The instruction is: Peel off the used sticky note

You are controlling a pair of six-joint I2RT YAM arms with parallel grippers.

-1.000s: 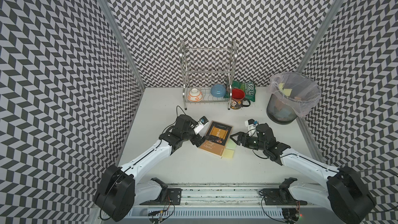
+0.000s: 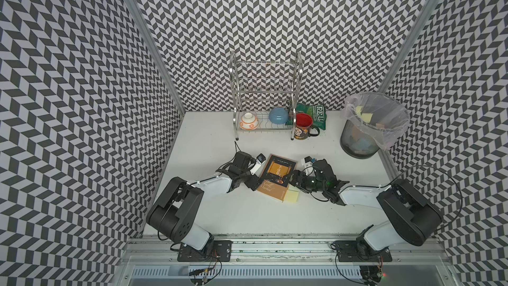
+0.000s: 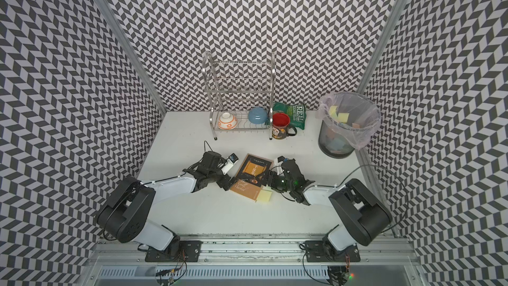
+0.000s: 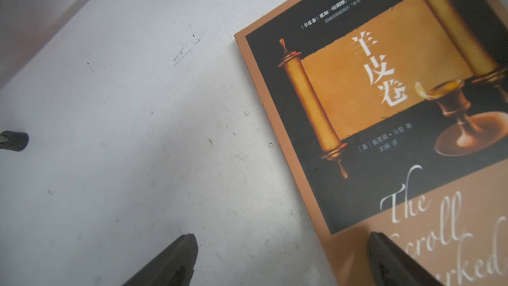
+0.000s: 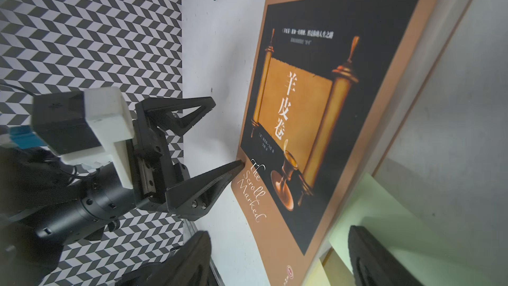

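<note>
A book [image 2: 277, 169] with a black and tan cover lies mid-table. At its right edge are a pale green note [image 5: 402, 233] and a yellow note [image 2: 290, 196], both partly hidden. My left gripper is open over the book's left edge, with empty space between its fingers and the book's corner under one finger. My right gripper is open at the book's right edge, one finger over the green note.
A metal rack [image 2: 264, 90] with two bowls, a mug [image 2: 302, 132] and a green bag [image 2: 317, 116] stand at the back. A lined bin [image 2: 373, 127] holds paper scraps at back right. The front table is clear.
My right gripper has moved left toward the book. My left gripper has shifted slightly right and down. Both arms' elbows have risen inward.
</note>
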